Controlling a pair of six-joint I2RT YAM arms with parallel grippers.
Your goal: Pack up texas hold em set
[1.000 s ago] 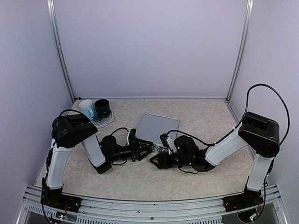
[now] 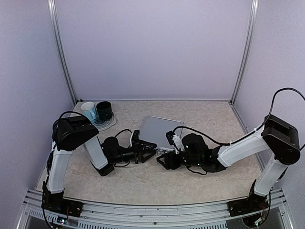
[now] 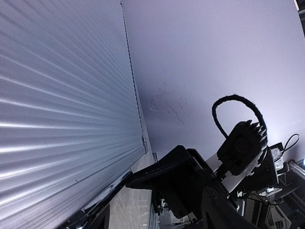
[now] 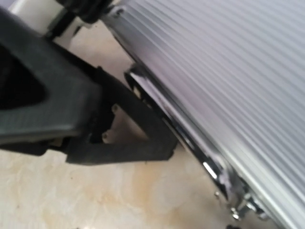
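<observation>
The silver case [image 2: 159, 129] lies with its flat top up in the middle of the table. Its ribbed side [image 3: 62, 114] fills much of the left wrist view. Along its front runs a dark, shiny handle [image 4: 178, 121], with a metal latch [image 4: 248, 205] nearby. My left gripper [image 2: 153, 152] is at the case's front edge, its fingers [image 3: 106, 217] apart at the bottom of its own view. Just to its right, my right gripper [image 2: 163, 158] is low by the same edge. Its fingertips barely enter its own view, so what lies between them is hidden.
A light blue mug [image 2: 88, 111] and a black mug [image 2: 104, 110] stand at the back left on a pale coaster or plate [image 2: 108, 126]. The two grippers are nearly touching. Bare table [image 2: 152, 186] lies in front and at the back right.
My right arm has shifted a little to the right, its elbow swinging outward and its gripper slightly away from the left one. The left arm and the case look unmoved.
</observation>
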